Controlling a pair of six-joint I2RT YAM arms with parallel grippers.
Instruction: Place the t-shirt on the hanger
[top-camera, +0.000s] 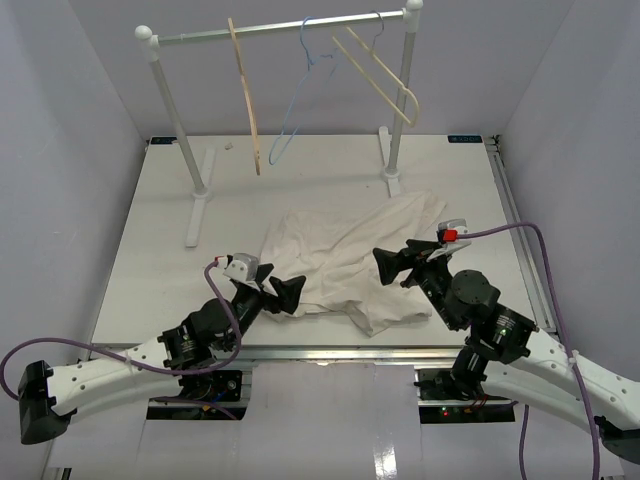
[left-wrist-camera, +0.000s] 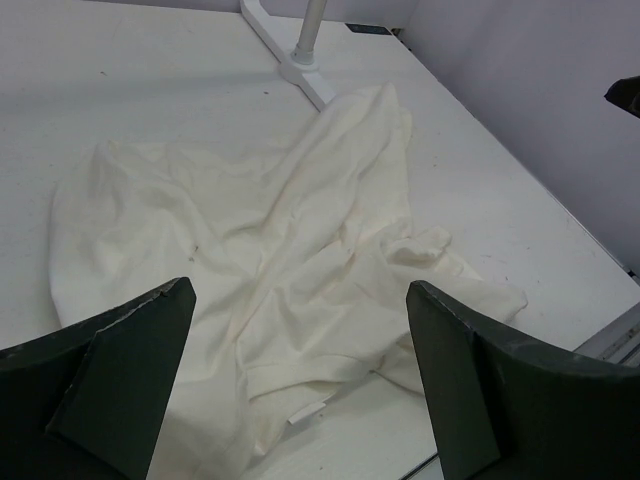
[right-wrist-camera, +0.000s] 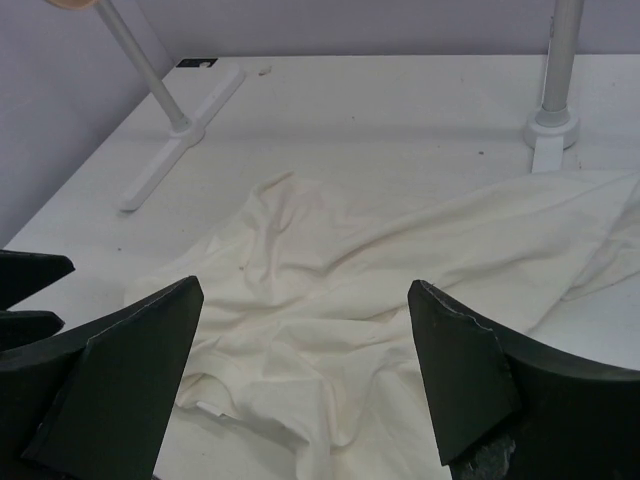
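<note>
A white t-shirt (top-camera: 340, 250) lies crumpled flat on the table between and beyond my grippers; both wrist views show its folds. My left gripper (top-camera: 282, 285) is open above the shirt's near left part, fingers empty. My right gripper (top-camera: 397, 262) is open over the shirt's right part, also empty. Hangers hang from the rail above the back of the table: a wooden one (top-camera: 244, 85), a blue one (top-camera: 294, 105) and a cream one (top-camera: 380, 85).
The rack's rail (top-camera: 260, 28) stands on posts with white feet (top-camera: 198, 210) at left and right. Bare table (top-camera: 155, 240) lies left of the shirt and along the back. Walls border both sides.
</note>
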